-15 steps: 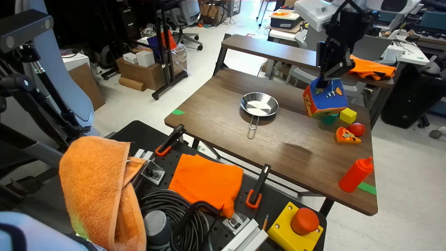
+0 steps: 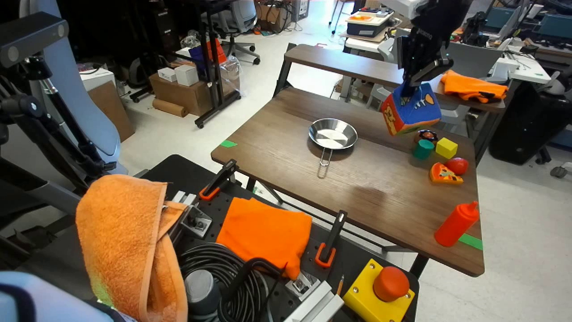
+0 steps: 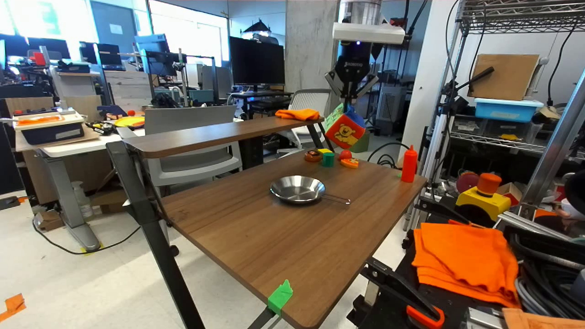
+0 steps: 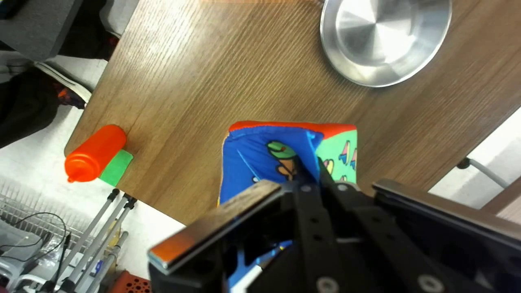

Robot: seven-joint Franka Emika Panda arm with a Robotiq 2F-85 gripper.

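Note:
A soft cube (image 2: 416,110) with blue, red and green picture faces hangs tilted in the air above the table's far right part. My gripper is shut on a pinched fold of its blue cloth, which bunches up between the fingers in the wrist view. From exterior view 2, the cube's red bear face (image 3: 346,133) shows below the gripper (image 3: 348,104). The cube is clear of the tabletop. A steel pan (image 2: 333,134) with a wire handle rests near the middle of the table, apart from the cube.
Beyond and below the cube stand a green cup (image 2: 423,149), a yellow block (image 2: 446,148), a red ball (image 2: 457,166) and a pizza-slice toy (image 2: 445,174). A red bottle (image 2: 456,224) is near the right edge. A raised shelf (image 2: 348,63) runs along the back. The table's front left is bare.
The gripper and cube have risen and shifted slightly left in exterior view 1. More of the green cup and a dark round item behind it now show.

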